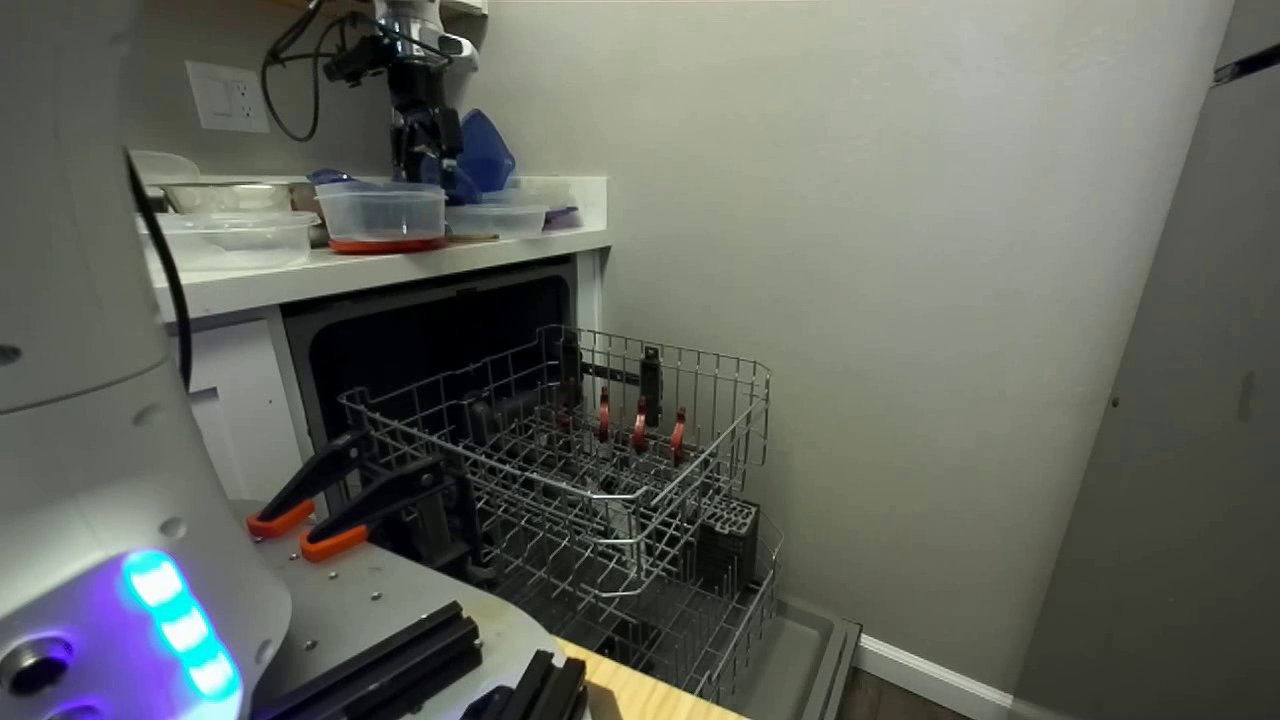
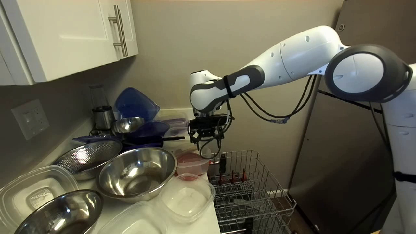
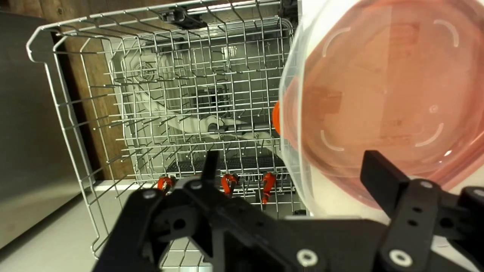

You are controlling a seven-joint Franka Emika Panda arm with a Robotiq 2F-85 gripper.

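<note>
My gripper is open, its two black fingers spread wide with the clear container's rim between them. In the wrist view, a clear plastic container (image 3: 297,113) over a red lid fills the right side; one finger (image 3: 385,181) overlaps its lower edge, while the other finger (image 3: 210,170) is over the dishwasher rack. From the second exterior view, the gripper (image 2: 206,144) hangs above the counter edge, near the clear container with red (image 2: 193,163). The first exterior view has that container (image 1: 381,214) on the counter, with the gripper (image 1: 429,174) just behind or above it; contact cannot be told.
The dishwasher's upper rack (image 1: 624,480) is pulled out below the counter, with red clips inside. Steel bowls (image 2: 136,173), a colander (image 2: 89,156) and clear tubs (image 2: 187,197) crowd the counter. A blue lid (image 2: 136,104) leans at the back.
</note>
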